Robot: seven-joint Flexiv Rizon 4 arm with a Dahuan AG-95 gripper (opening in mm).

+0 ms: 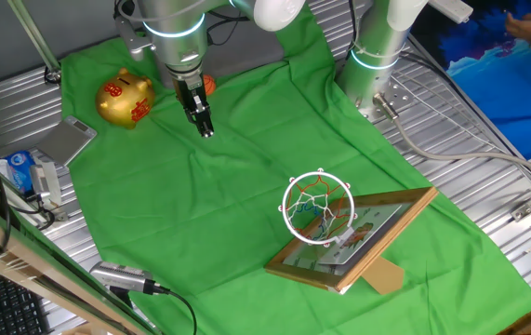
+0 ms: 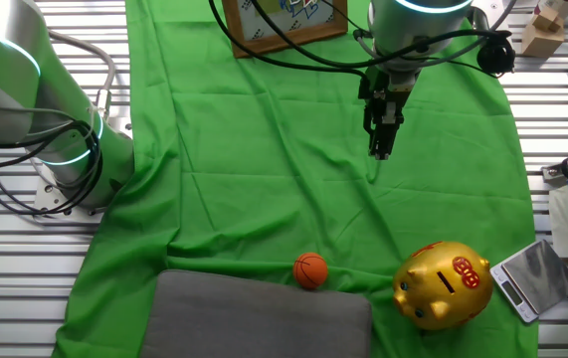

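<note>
My gripper (image 1: 206,133) hangs over the green cloth, pointing down, with its dark fingers close together. Exterior view 2 has the gripper (image 2: 380,156) above bare cloth; nothing shows between its fingertips, but whether a gap separates them is unclear. A small orange basketball (image 2: 310,269) rests on the cloth by the grey pad (image 2: 254,316), well apart from the gripper. From exterior view 1 the ball (image 1: 210,85) is partly hidden behind the gripper. A small hoop with a net (image 1: 318,207) is fixed to a wooden-framed board (image 1: 367,237), which leans on a wooden stand.
A gold piggy bank (image 2: 445,285) stands beside a small scale (image 2: 535,279). Dark cables (image 2: 313,66) cross above the cloth near the arm. A camera-like device (image 1: 133,278) sits at the cloth's edge. Mid-cloth is clear.
</note>
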